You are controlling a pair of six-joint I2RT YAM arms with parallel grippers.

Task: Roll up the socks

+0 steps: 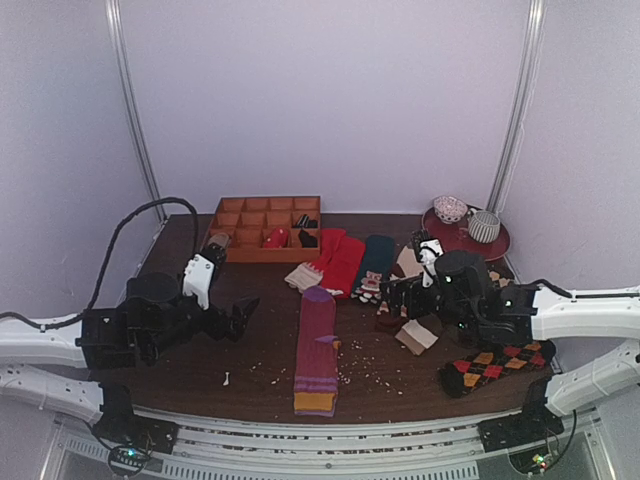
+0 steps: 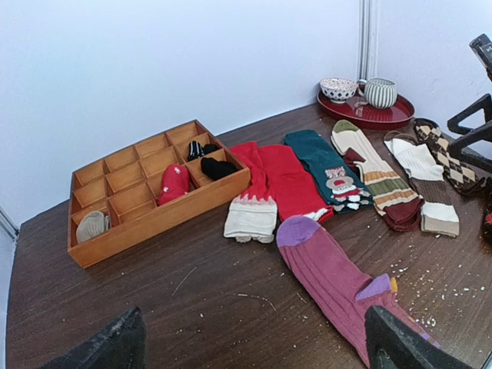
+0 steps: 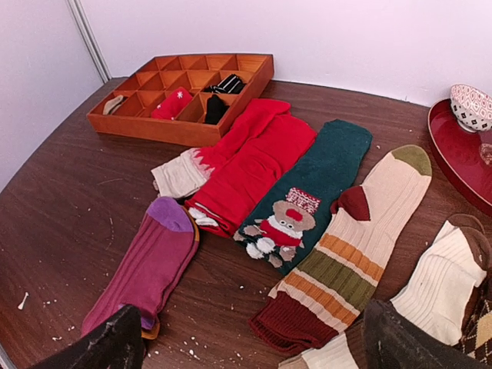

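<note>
A pair of mauve socks (image 1: 317, 345) lies flat and lengthwise in the middle of the table, purple toes away from me and yellow cuffs near the front edge. To its left, above the bare wood, my left gripper (image 1: 243, 318) stands open and empty. My right gripper (image 1: 392, 296) hangs open over the right half, holding nothing. In the right wrist view, red socks (image 3: 252, 165), green reindeer socks (image 3: 311, 196) and striped cream socks (image 3: 350, 250) lie flat in a row, with brown-and-white socks (image 3: 438, 273) further right.
A wooden compartment box (image 1: 265, 252) at the back holds several rolled socks. A red tray (image 1: 465, 235) with a bowl (image 1: 450, 208) and a ribbed cup (image 1: 484, 226) sits back right. Argyle socks (image 1: 497, 368) lie front right. Table left of the mauve socks is mostly clear.
</note>
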